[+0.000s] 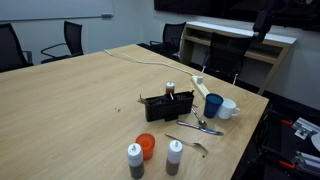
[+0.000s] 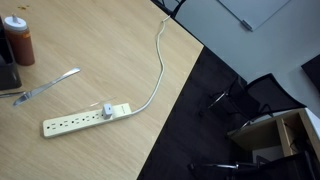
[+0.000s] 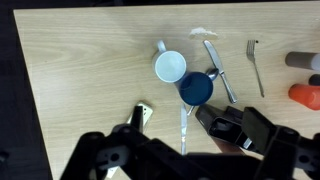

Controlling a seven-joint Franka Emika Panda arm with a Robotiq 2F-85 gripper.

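Note:
High above the table, my gripper stands open, its fingers wide apart and nothing held. In the wrist view a white mug (image 3: 170,67) touches or nearly touches a blue cup (image 3: 197,89). Close to them are a black box (image 3: 222,124), a knife (image 3: 183,130) and a long piece of cutlery (image 3: 219,69). A fork (image 3: 255,66) lies farther right. Part of the black box is hidden behind the gripper. Exterior view 1 shows the arm (image 1: 268,30) at the upper right, well clear of everything on the table.
An orange-red bowl (image 1: 147,142) and two white-topped bottles (image 1: 174,157) (image 1: 135,161) stand at the near side. A power strip (image 2: 88,121) with its cord lies near the table edge, and a red-brown bottle (image 2: 19,43) stands beyond. The table's left half is clear.

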